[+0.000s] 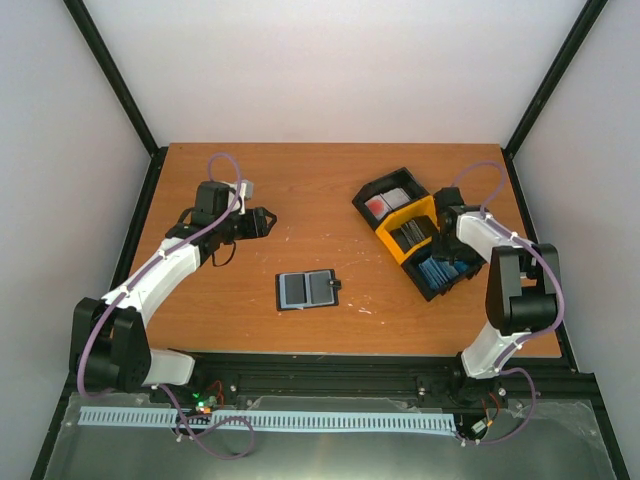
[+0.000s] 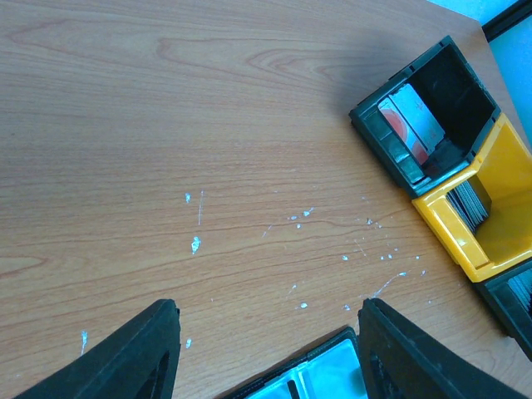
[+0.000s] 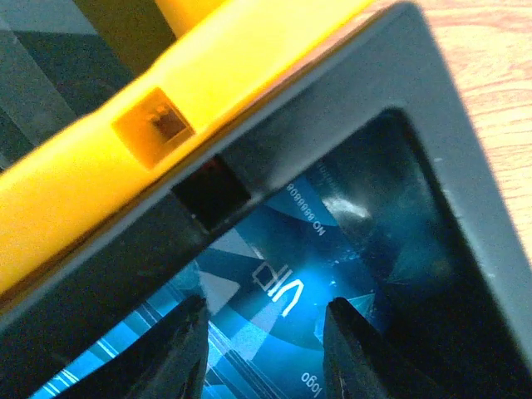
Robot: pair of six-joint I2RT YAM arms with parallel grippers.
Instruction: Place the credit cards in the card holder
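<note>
Blue credit cards (image 3: pixel 287 278) stand in the near black bin, seen close in the right wrist view and in the top view as blue cards (image 1: pixel 440 272). Over that bin is my right gripper, its fingers apart in front of the cards and nothing held between them. The card holder (image 1: pixel 308 290), black-edged with grey clear pockets, lies open on the table; a corner of the holder (image 2: pixel 324 376) shows in the left wrist view. Up and left of it hovers my left gripper, fingers apart and empty.
The yellow middle bin (image 1: pixel 388 238) holds dark cards, and the far black bin (image 1: pixel 372 190) holds red and white ones. The bins stand joined in a slanted row. Bare tabletop (image 1: pixel 310 215) lies between the left gripper and the bins.
</note>
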